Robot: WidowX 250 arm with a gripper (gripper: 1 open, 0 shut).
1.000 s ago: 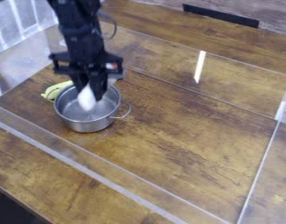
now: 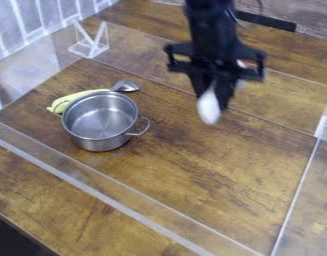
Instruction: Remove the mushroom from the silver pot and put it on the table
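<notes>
The silver pot (image 2: pixel 102 121) stands on the left of the wooden table, and its inside looks empty. Up and to the right of it hangs my gripper (image 2: pixel 210 97), dark and blurred by motion. It is shut on a small whitish mushroom (image 2: pixel 209 108), whose lower part sticks out below the fingers. Mushroom and gripper are above the table, clear of the pot. The fingertips themselves are too blurred to make out in detail.
Behind the pot lie a yellow banana-like item (image 2: pixel 75 99) and a spoon (image 2: pixel 124 87). Clear plastic walls (image 2: pixel 112 208) bound the work area. The table's middle and right (image 2: pixel 226 175) are bare.
The gripper has moved right with the mushroom, away from the pot. The pot has stayed in place.
</notes>
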